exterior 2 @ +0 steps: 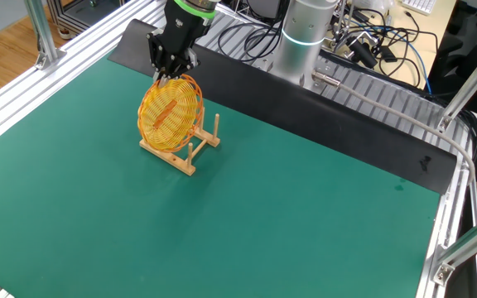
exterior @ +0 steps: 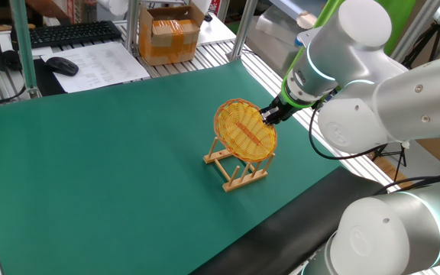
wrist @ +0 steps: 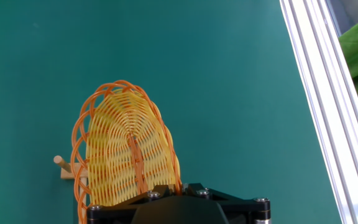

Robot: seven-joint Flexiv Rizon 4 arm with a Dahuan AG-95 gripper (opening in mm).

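Observation:
A round yellow woven basket (exterior: 245,130) with an orange braided rim stands on edge, tilted, at a wooden rack (exterior: 239,182). My gripper (exterior: 266,117) is at the basket's upper rim on the arm's side. In the wrist view the rim of the basket (wrist: 132,149) runs in between the black fingertips of the gripper, which are shut on it. From the other side, the basket (exterior 2: 171,114) appears just above or within the rack (exterior 2: 176,159); whether its lower edge rests on the wood cannot be told.
The green table mat (exterior: 105,168) is bare around the rack. A black strip (exterior 2: 305,124) runs along the arm's side of the table. Beyond the far edge are a cardboard box (exterior: 169,34), a mouse (exterior: 62,66) and a keyboard (exterior: 66,33). A metal rail (wrist: 328,112) borders the mat.

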